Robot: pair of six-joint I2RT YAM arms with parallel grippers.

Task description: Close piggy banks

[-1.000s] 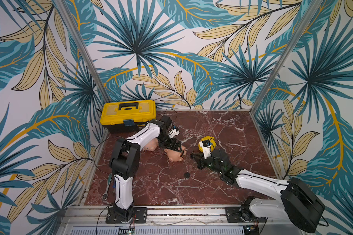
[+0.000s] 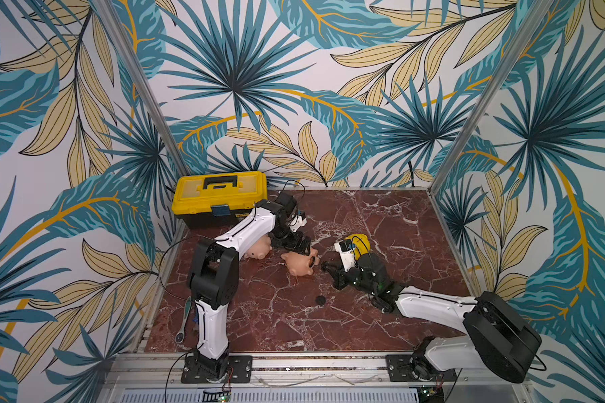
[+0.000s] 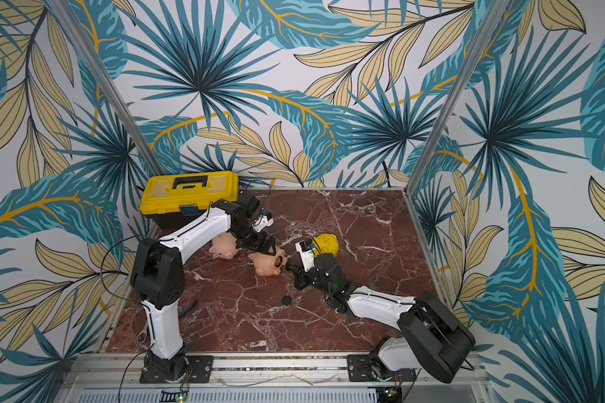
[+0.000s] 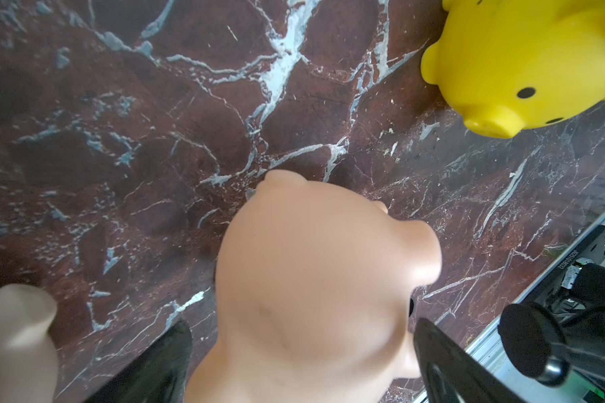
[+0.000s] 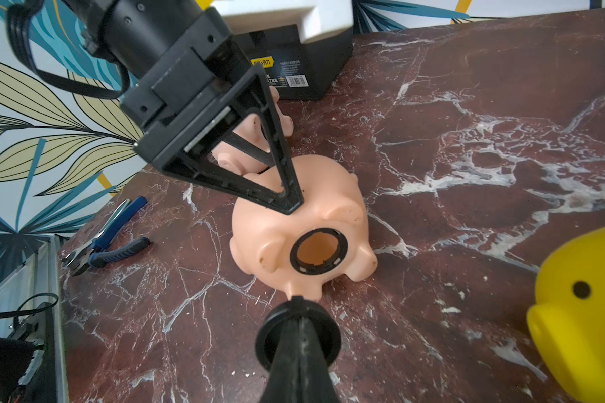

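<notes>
A peach piggy bank point(image 5: 343, 191) stands mid-table, its round black-rimmed hole point(image 5: 318, 251) facing my right gripper. My left gripper reaches over it from above, with blurred fingers point(image 4: 156, 362) against both sides of its body. My right gripper is shut at a black round plug point(image 5: 269, 341), which sits at its fingertips, apart from the hole and just short of it. Behind the left arm is a second pink piggy bank point(image 2: 258, 250), partly hidden. A yellow piggy bank point(image 4: 527, 63) is behind the right gripper.
A black disc point(image 2: 320, 300) lies on the table in front of the grippers. The yellow toolbox point(image 2: 219, 191) occupies the back left corner. Pliers point(image 5: 107, 235) lie near the left edge. The table's back right is clear.
My right gripper has moved left, closer to the peach piggy bank. The left arm and the piggy bank under it have hardly moved.
</notes>
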